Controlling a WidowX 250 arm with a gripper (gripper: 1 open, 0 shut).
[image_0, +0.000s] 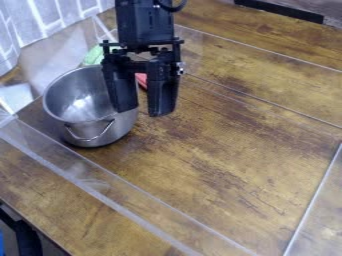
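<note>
My black gripper (142, 92) points down over the right side of a shiny steel pot (83, 105), its two fingers held apart with a visible gap between them and nothing seen held. The pot has a wire handle hanging at its front and stands on the wooden table (227, 160) at the left. Partly hidden behind the arm are a green item (99, 54) and a red item (178, 80).
A white object (15, 98) lies at the left edge beside a pale draped backdrop. Clear strips or panel edges cross the table. Most of the table's middle and right is bare.
</note>
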